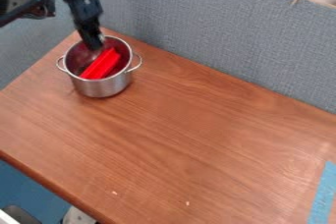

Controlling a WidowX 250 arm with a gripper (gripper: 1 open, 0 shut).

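A silver two-handled pot (98, 84) stands on the wooden table toward the left. Inside it lies a long red object (101, 63), leaning along the pot's interior. The black gripper (93, 42) hangs over the back of the pot, its tips near the rim; it looks shut, though blurred, and nothing clearly shows between its fingers.
The wooden table (210, 149) is clear to the right and front, apart from a blue tape strip (324, 191) at the right edge. A grey padded wall (210, 41) runs along the back.
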